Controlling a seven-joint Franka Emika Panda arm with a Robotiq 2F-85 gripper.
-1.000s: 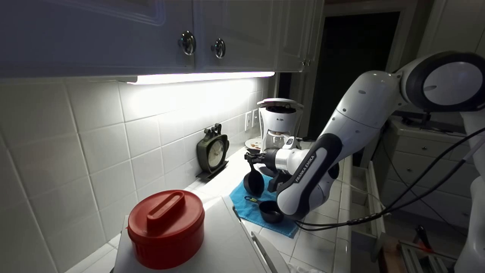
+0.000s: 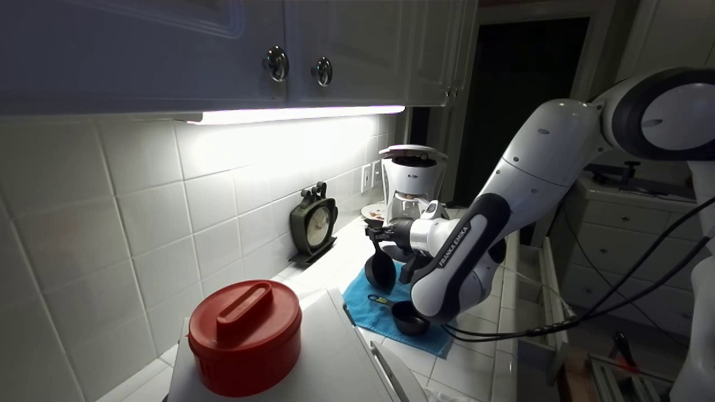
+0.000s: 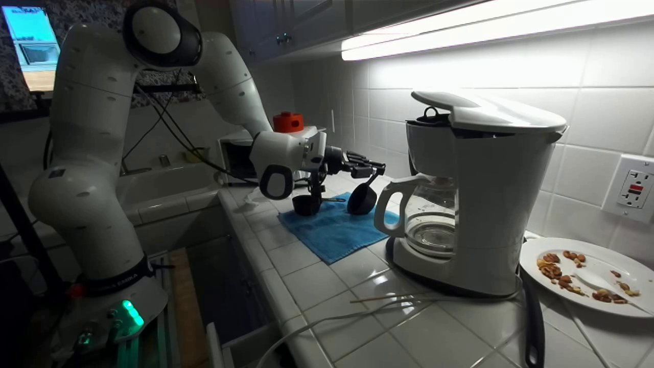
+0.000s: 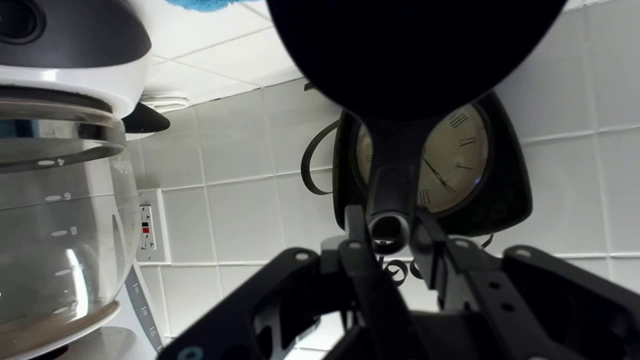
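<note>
My gripper is shut on the handle of a black measuring scoop. The scoop hangs below the fingers with its bowl at the bottom, close over or against a blue towel. From the wrist, the held scoop's dark bowl fills the top middle, its handle end pinched between the fingertips. A second black measuring cup rests on the towel, its handle pointing toward the wall side. Whether the held scoop presses on the cloth is hard to tell.
A white coffee maker with a glass carafe stands beside the towel. Against the tiled wall is a dark clock. A plate of nuts lies beyond the coffee maker. A red lidded container occupies the near end.
My gripper and the held scoop have shifted slightly right in exterior view 1. The towel and the cup on it have slid a little the same way.
</note>
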